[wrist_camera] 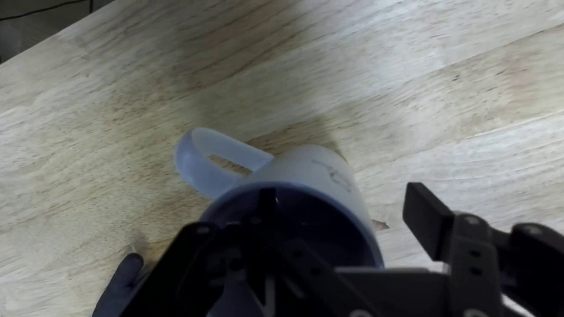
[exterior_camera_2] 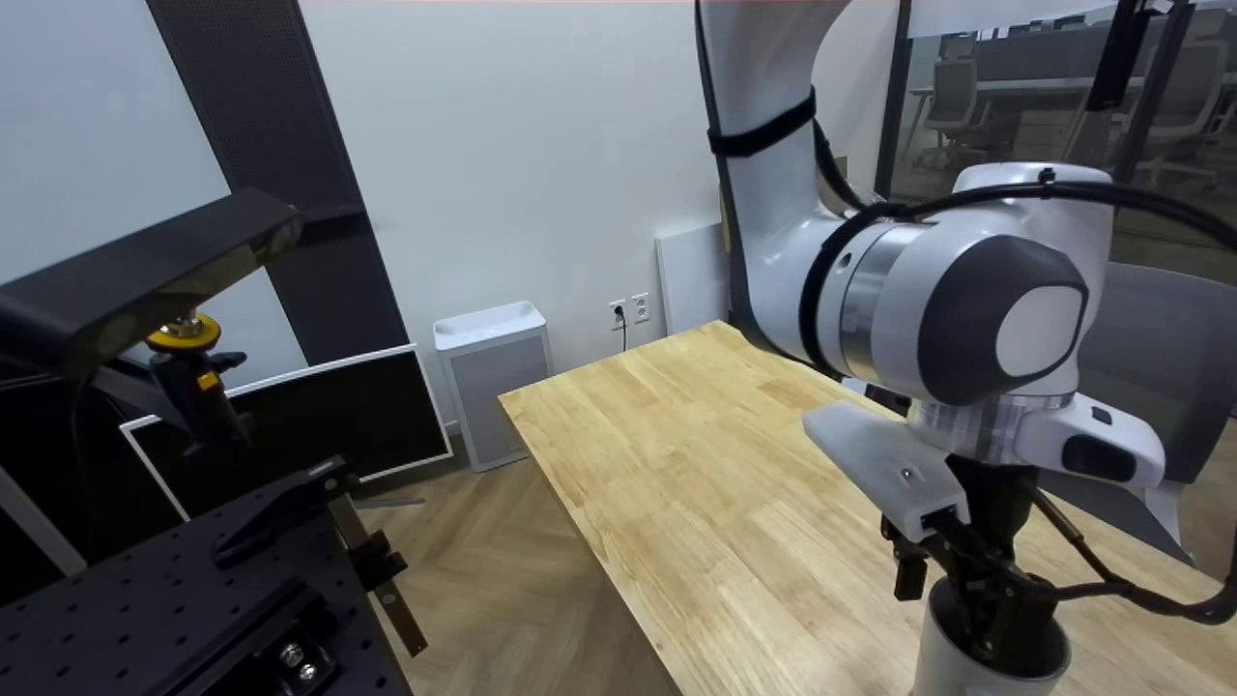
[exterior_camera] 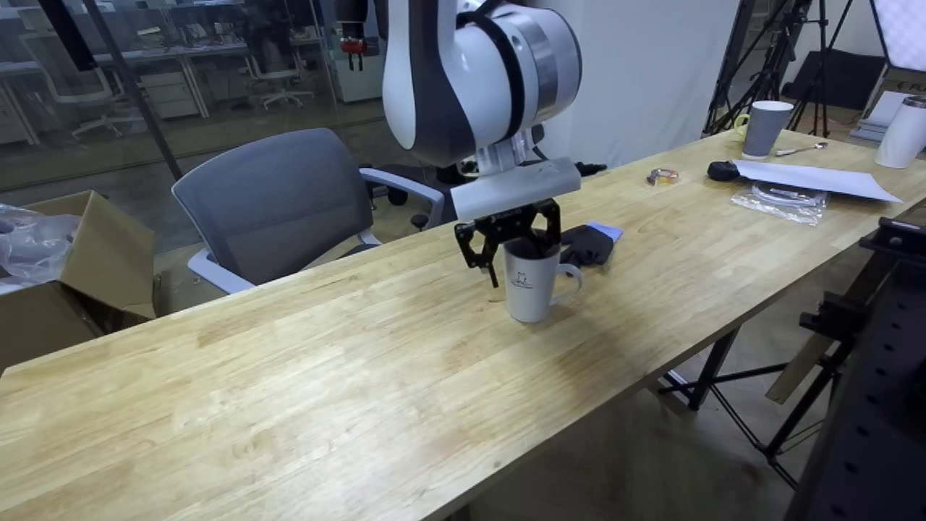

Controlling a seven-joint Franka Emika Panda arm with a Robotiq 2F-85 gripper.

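Upright on the wooden table (exterior_camera: 373,365) stands a white mug (exterior_camera: 529,291) with a dark inside and a small printed drawing. My gripper (exterior_camera: 523,260) straddles its wall: one finger reaches down inside the mug, the other hangs outside. In the wrist view the mug (wrist_camera: 317,169) has its handle to the upper left, and the outer finger (wrist_camera: 425,219) is apart from the wall. The fingers stand part open around the rim. The tip of the inner finger is hard to make out in the dark mug. In exterior view 2 the lower mug (exterior_camera_2: 986,673) is cut off by the frame edge.
A dark glove (exterior_camera: 592,246) lies just behind the mug. Farther right are a roll of tape (exterior_camera: 662,176), white paper (exterior_camera: 820,181), a grey cup (exterior_camera: 765,130) and a white tumbler (exterior_camera: 903,134). The table's left part is clear.
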